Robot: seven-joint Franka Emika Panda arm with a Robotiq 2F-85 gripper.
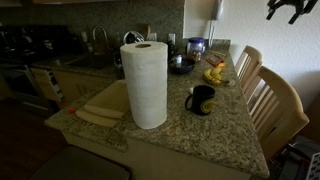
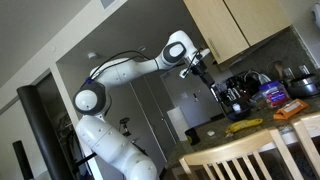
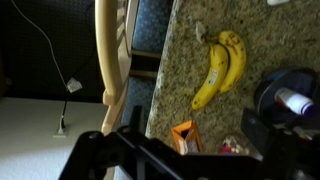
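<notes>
My gripper (image 1: 282, 16) hangs high at the upper right in exterior view 1, its fingers spread wide and nothing between them. In the wrist view its dark fingers reach in from the bottom edge, well apart. Below, on the granite counter, lie two yellow bananas (image 3: 211, 78), clear of the fingers. An orange packet (image 3: 186, 137) rests nearer the counter's edge. To the right in that view is a dark bowl (image 3: 268, 91) with a white-and-blue item in it. A black mug (image 1: 203, 100) and a tall paper towel roll (image 1: 148, 85) stand toward the counter's near end.
Wooden chairs (image 1: 272, 113) line the counter's right side, their backs rising above its edge. A cutting board (image 1: 108, 102) lies left of the towel roll. A purple-lidded jar (image 1: 195, 47) stands at the back. Bare granite surrounds the mug.
</notes>
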